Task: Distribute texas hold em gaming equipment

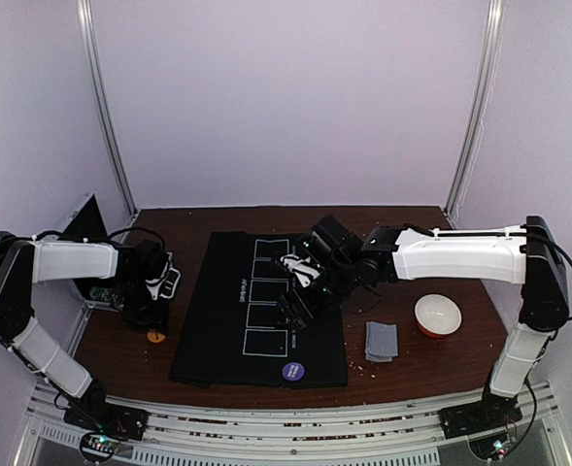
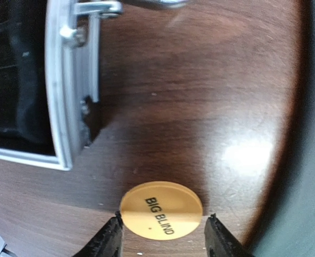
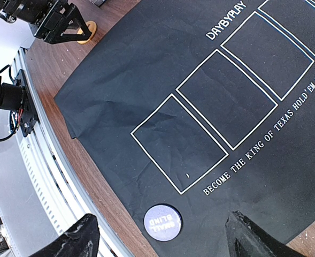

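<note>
The yellow BIG BLIND button [image 2: 161, 210] lies on the wood left of the black mat [image 1: 208, 340]. My left gripper is low over it, fingertips on either side of the button's near edge, part open; whether they touch it is unclear. The purple SMALL BLIND button [image 3: 162, 222] lies on the mat's near right. My right gripper hangs open over the mat, above that button, nothing seen between its fingers. A stack of cards [image 1: 382, 342] sits right of the mat.
A white bowl [image 1: 438, 313] stands at the right. A black case with a metal edge [image 2: 63, 96] is at the left, beside my left gripper. The back of the table beside the mat is clear.
</note>
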